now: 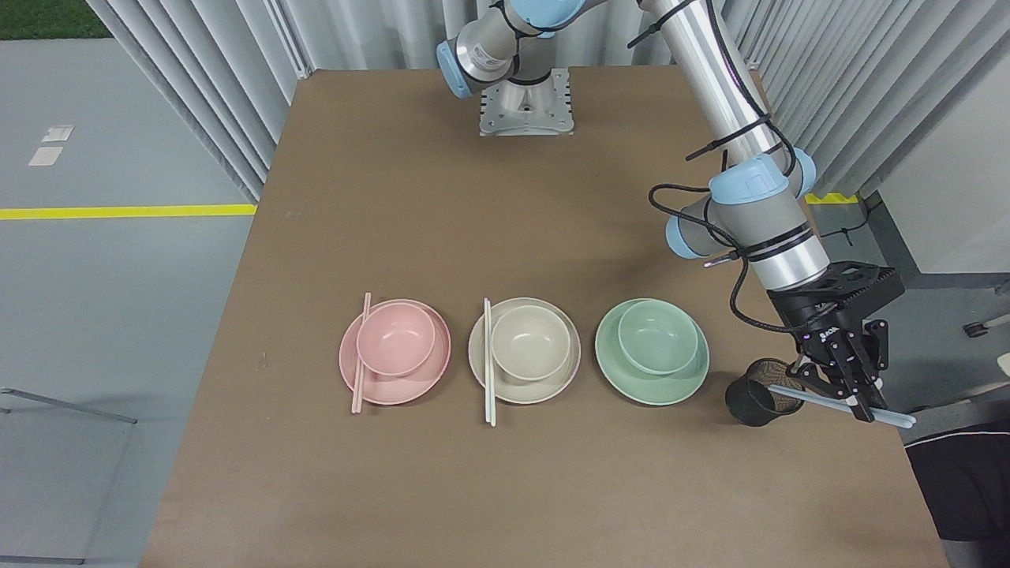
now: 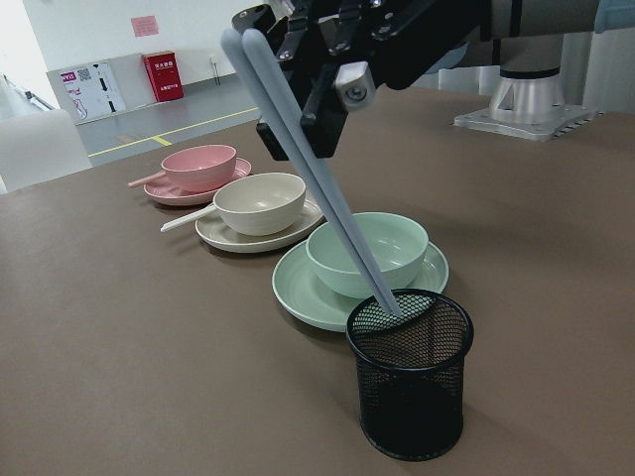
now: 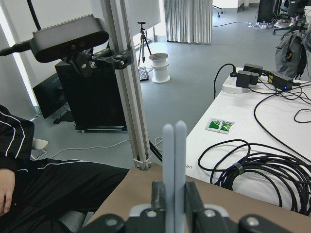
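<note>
My gripper (image 1: 862, 402) is shut on a pair of pale grey-blue chopsticks (image 2: 327, 188), held slanted with their lower tips over the mouth of a black mesh pen cup (image 2: 407, 397); whether they reach inside is hard to tell. The cup stands right of a green plate (image 1: 622, 369) with a green bowl (image 1: 657, 336). Further left are a cream bowl (image 1: 530, 342) on a plate with white chopsticks (image 1: 489, 397), and a pink bowl (image 1: 395, 338) on a plate with pink chopsticks (image 1: 357, 397).
The brown table (image 1: 492, 483) is clear in front of and behind the dishes. The cup is near the table's right edge, with a person's dark-clothed leg (image 3: 82, 189) beyond. The robot's base (image 1: 526, 118) stands at the back.
</note>
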